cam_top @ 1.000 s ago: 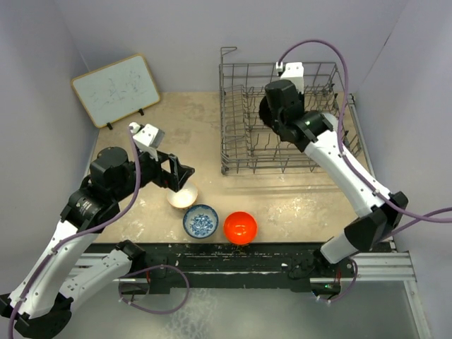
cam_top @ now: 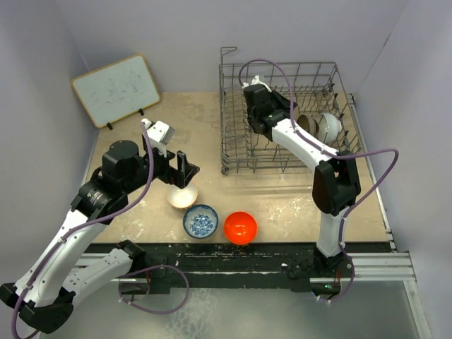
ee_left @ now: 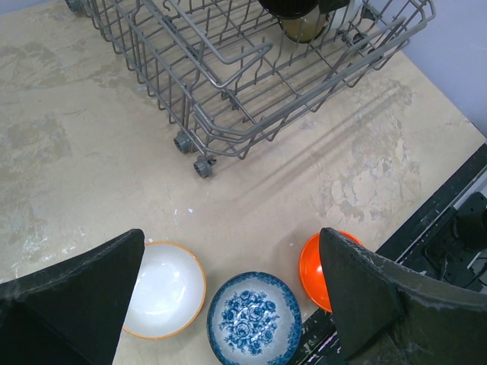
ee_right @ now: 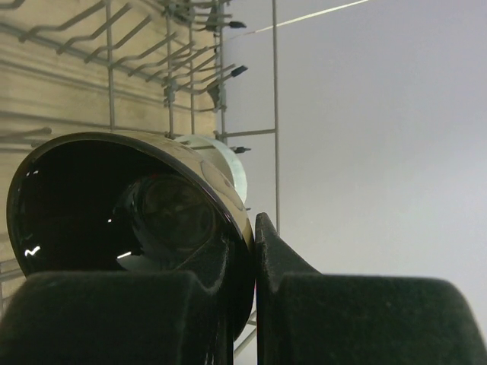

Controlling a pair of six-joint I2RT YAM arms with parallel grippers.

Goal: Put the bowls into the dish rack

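A dark glossy bowl (ee_right: 114,205) is held on edge by my right gripper (cam_top: 275,106), shut on its rim over the dish rack (cam_top: 247,167). Behind it, two bowls (cam_top: 328,127) stand in the rack's right side. My left gripper (cam_top: 182,169) stands open above the white bowl (ee_left: 161,293) with orange rim. Beside that lie the blue-patterned bowl (cam_top: 200,220) and the orange bowl (cam_top: 240,227), both on the counter (cam_top: 296,212).
A whiteboard (cam_top: 115,88) leans at the back left. Grey walls close in the back and sides. The counter left of the rack is clear; a dark front edge runs below the bowls.
The left gripper has shifted slightly right.
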